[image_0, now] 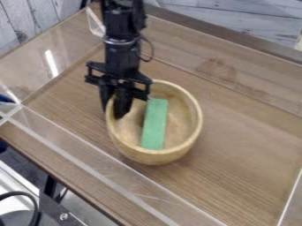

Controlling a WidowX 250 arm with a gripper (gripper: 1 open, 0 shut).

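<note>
A tan, round bowl (179, 145) rests on or just over the wooden table, holding a green oblong object (154, 124). My black gripper (116, 99) comes down from the top of the view onto the bowl's left rim and is shut on it. The fingertips are dark and partly hidden at the rim.
The wooden table (236, 177) is clear to the right and front right. Clear plastic strips cross its left side. Black cables (28, 196) hang at the lower left, and grey-white planks stand behind.
</note>
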